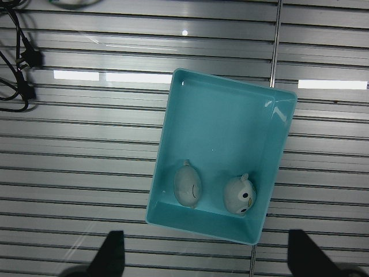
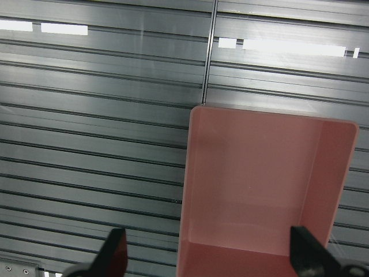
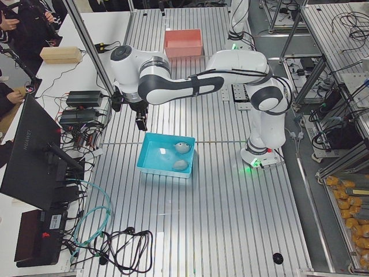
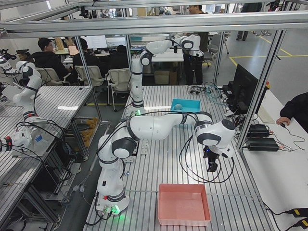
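Observation:
A teal tray [image 1: 222,115] holds two small pale plush toys, one plain with a drawn smile [image 1: 187,186], the other round with eyes [image 1: 238,196]. My left gripper hangs above that tray, its fingers wide apart and empty. An empty pink tray [image 2: 253,173] rests on the slatted table, under my right gripper, whose fingers also stand apart with nothing between them.
Cables [image 3: 127,248] lie at one corner of the table. A monitor [image 3: 31,150] and black boxes stand on the white side desk [image 4: 286,178]. Aluminium frame posts border the table. The slats around both trays are largely bare.

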